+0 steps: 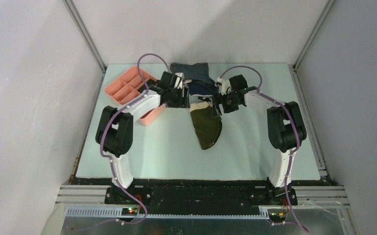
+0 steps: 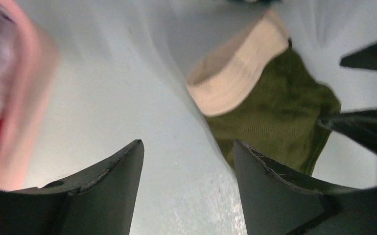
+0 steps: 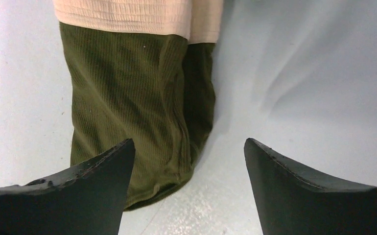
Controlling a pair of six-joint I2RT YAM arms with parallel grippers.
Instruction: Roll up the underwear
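Observation:
The olive-green underwear (image 1: 205,128) with a beige waistband (image 3: 128,15) lies folded into a narrow strip at mid-table, its waistband end toward the back. In the right wrist view one side edge is doubled over lengthwise. My left gripper (image 1: 181,105) stands open to the left of the waistband; only bare table shows between its fingers. On the other side, my right gripper (image 1: 217,110) is open near the garment's upper right edge. Its left finger (image 3: 96,181) overlaps the cloth in that view, and nothing is gripped.
Behind the underwear lie dark blue garments (image 1: 191,71). A salmon-pink divided box (image 1: 119,84) stands at the back left, partly covered by my left arm. Free table extends in front and to the right.

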